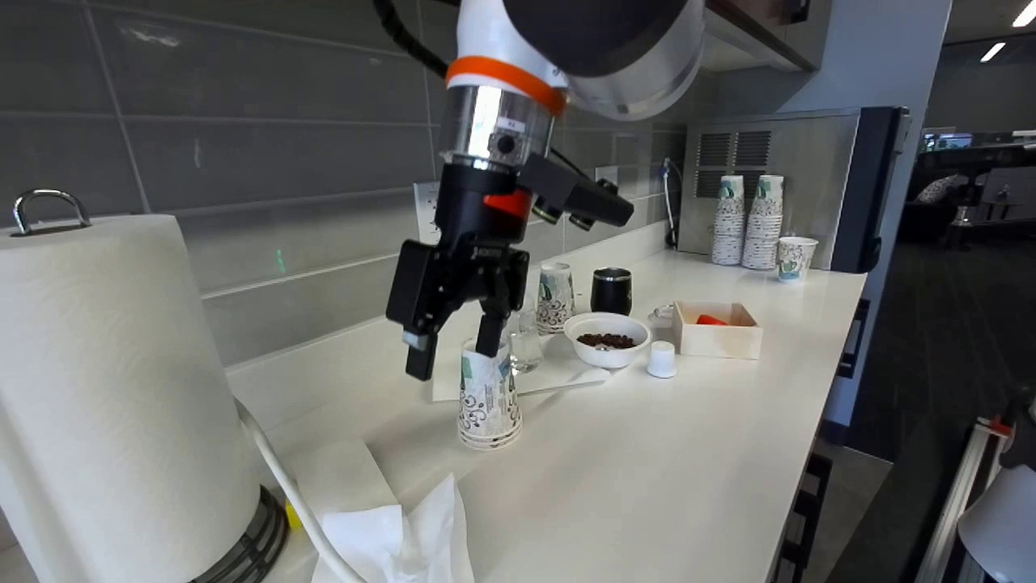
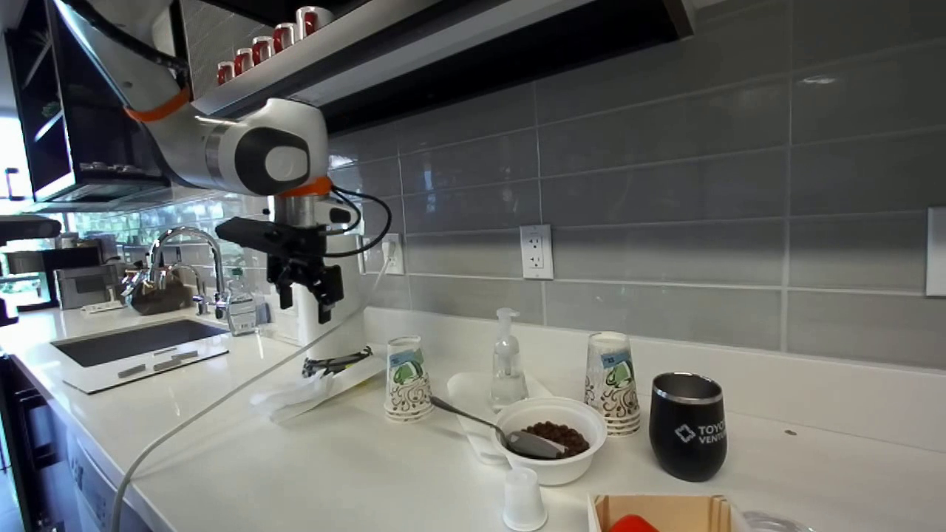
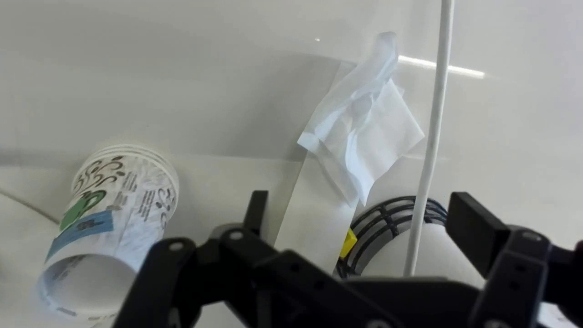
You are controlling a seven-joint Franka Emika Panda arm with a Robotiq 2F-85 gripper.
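My gripper (image 1: pixel 454 350) hangs open above the counter, nothing between its fingers. The nearer stack of patterned paper cups (image 1: pixel 488 408) stands upside down on the counter. In the wrist view this cup stack (image 3: pixel 128 191) is at the left, outside the fingers. Crumpled white paper (image 3: pixel 363 125) lies on the counter ahead of the fingers. The paper towel roll (image 1: pixel 107 389) stands at the left of exterior view 1; in the wrist view its black wire base (image 3: pixel 382 218) shows between the fingers, well below them, with a white cable (image 3: pixel 434 125) crossing in front.
Beyond the cups stand a soap bottle (image 2: pixel 508 363), a white bowl (image 2: pixel 567 465) of brown pieces with a spoon, another cup stack (image 2: pixel 612 381), a black tumbler (image 2: pixel 688 434), a small white cup (image 2: pixel 525 501) and a wooden box (image 1: pixel 723 340). The counter's front stretch is clear.
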